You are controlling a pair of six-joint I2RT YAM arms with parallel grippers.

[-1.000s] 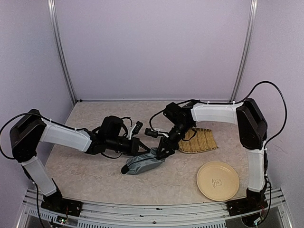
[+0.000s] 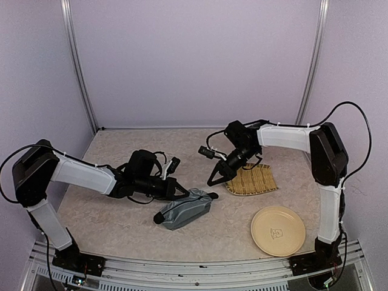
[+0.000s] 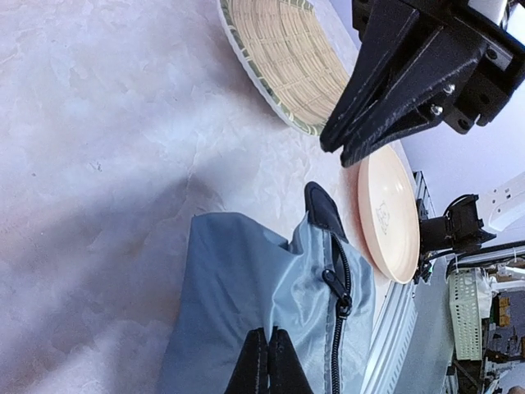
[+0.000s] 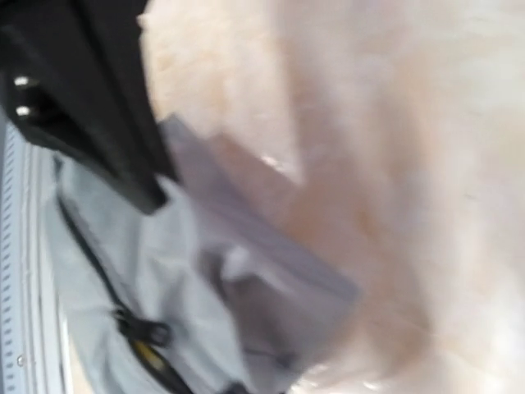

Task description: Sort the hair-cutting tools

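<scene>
A grey-blue zippered pouch (image 2: 188, 210) lies on the table in front of my left arm. My left gripper is shut on a fold of its fabric beside the zipper. In the left wrist view the zipper pull (image 3: 336, 286) sits near the pouch's black end tab (image 3: 323, 210). Something yellowish shows beside the pull in the right wrist view, too blurred to name. My right gripper (image 2: 210, 182) hovers off the pouch's right end, apart from it. Its tips appear close together, with nothing visible between them. No hair cutting tool can be made out.
A woven bamboo tray (image 2: 257, 182) lies behind and right of the pouch, partly under the right arm. A round beige plate (image 2: 260, 233) stands at the front right. Bare table (image 2: 109, 224) stretches to the left of the pouch.
My right gripper has moved away from the zipper, to the right and back. Its fingers closed without catching the zipper pull, and there is nothing between them now. The pouch's right end and zipper pull are now uncovered. My left gripper has hardly moved.
</scene>
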